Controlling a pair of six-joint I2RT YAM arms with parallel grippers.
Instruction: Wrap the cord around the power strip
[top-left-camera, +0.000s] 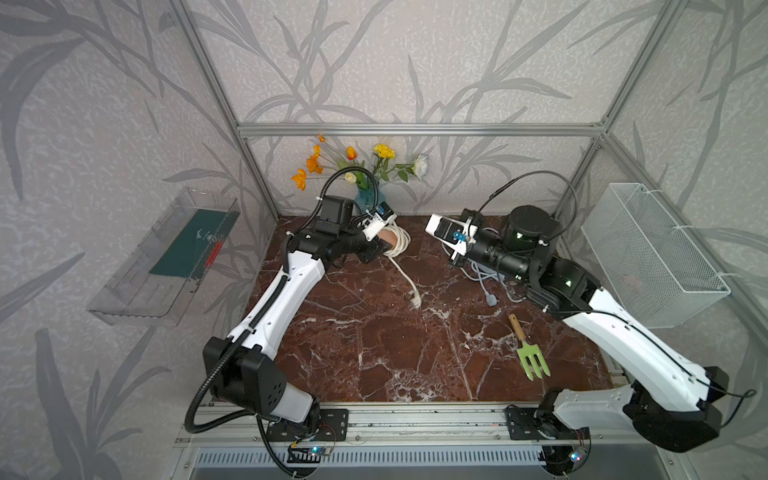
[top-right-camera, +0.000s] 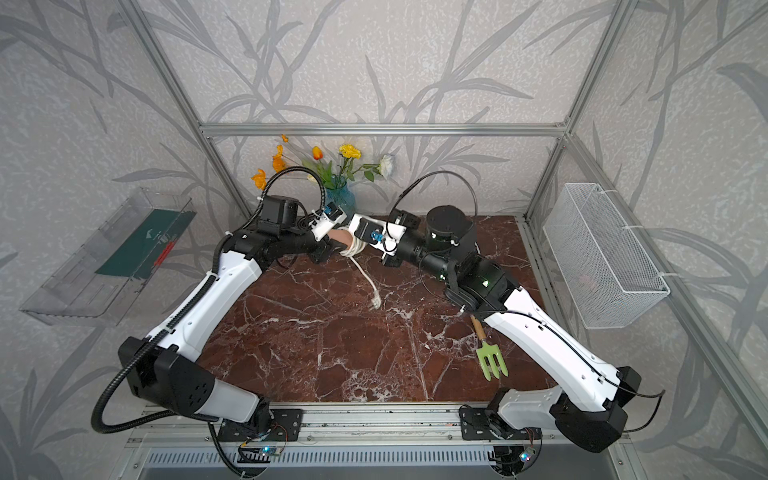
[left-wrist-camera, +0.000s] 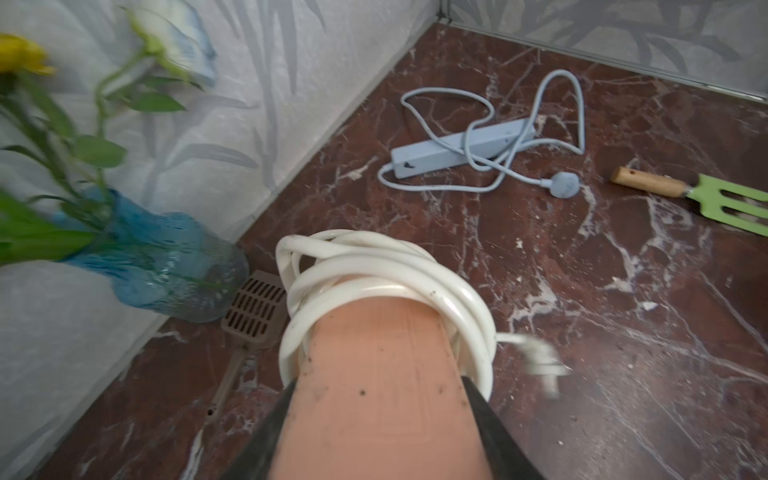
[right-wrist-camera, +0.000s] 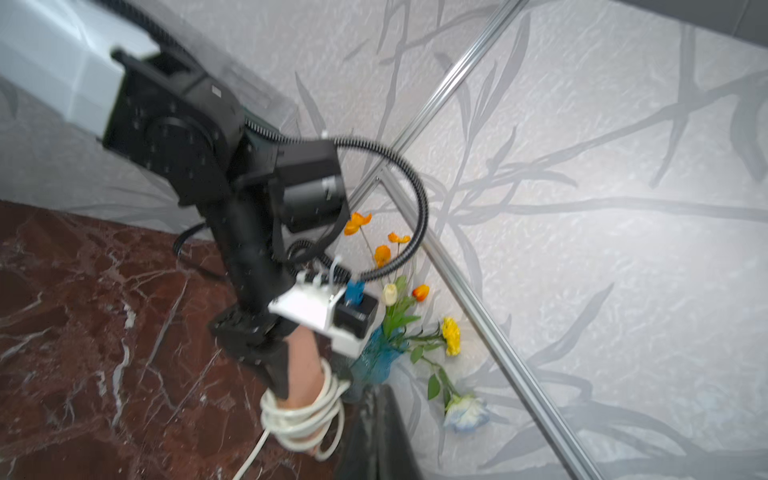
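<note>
The salmon-coloured power strip (left-wrist-camera: 380, 376) is clamped in my left gripper, low over the table near the back. White cord (left-wrist-camera: 384, 276) loops several times around the strip's far end. From the coil a loose length (top-left-camera: 405, 278) runs down toward the front, ending in a plug (top-left-camera: 416, 301); both are blurred in the left wrist view. My right gripper is raised to the right of the coil, its dark fingers together with nothing between them. In its wrist view the cord lies to the left, outside the fingers.
A blue vase (left-wrist-camera: 176, 256) of flowers and a slotted scoop (left-wrist-camera: 254, 308) stand close to the coil. A second, white strip (left-wrist-camera: 464, 148) with its own cord lies at the back right, behind a green fork (left-wrist-camera: 724, 200). The front table is clear except for the green fork at the right.
</note>
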